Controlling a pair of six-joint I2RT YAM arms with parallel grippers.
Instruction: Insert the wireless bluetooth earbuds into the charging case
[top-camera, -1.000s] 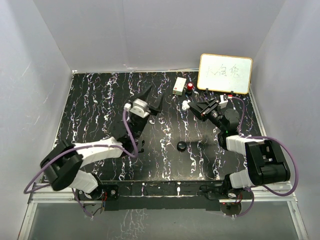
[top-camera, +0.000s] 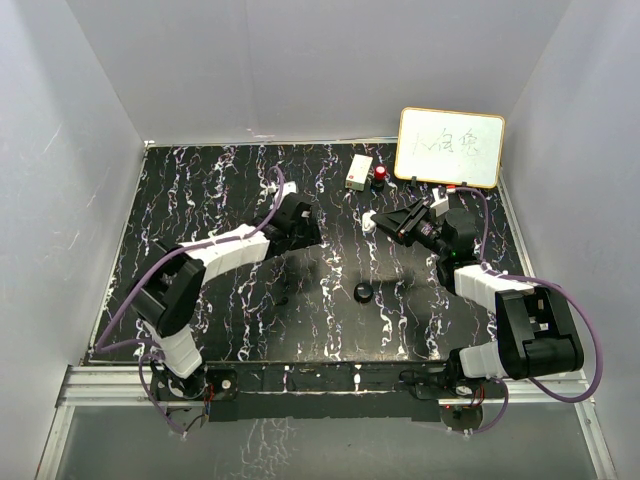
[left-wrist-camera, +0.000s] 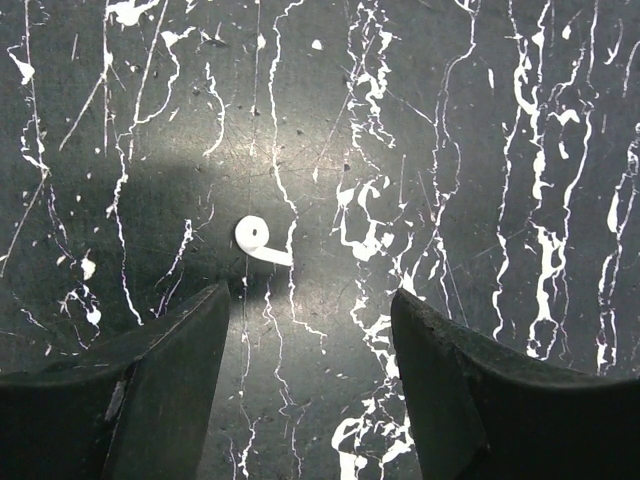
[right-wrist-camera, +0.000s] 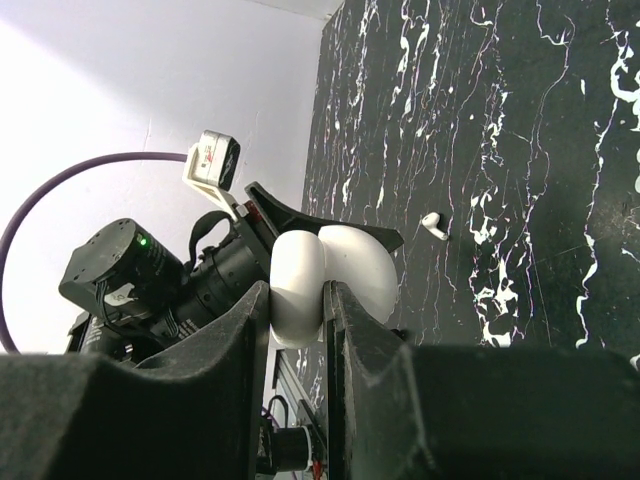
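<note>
The white charging case (right-wrist-camera: 296, 285), its lid (right-wrist-camera: 355, 268) apparently raised, is held by my right gripper, shut on it, in the right wrist view; in the top view it is the white object (top-camera: 369, 221) at that gripper's tip. A small white earbud lies on the black marble table, between and just beyond the spread fingertips of my left gripper, which is open and empty; it also shows in the right wrist view (right-wrist-camera: 432, 224). In the top view the left gripper (top-camera: 305, 228) hangs over the table's centre-left, hiding that earbud.
A small box (top-camera: 358, 172), a red-capped bottle (top-camera: 379, 177) and a whiteboard (top-camera: 448, 147) stand at the back right. A black round object (top-camera: 364, 292) lies front centre. The left part of the table is mostly clear.
My left arm has swung round, its gripper sinking and turning downward over the table. The right arm and the held case are nearly unchanged.
</note>
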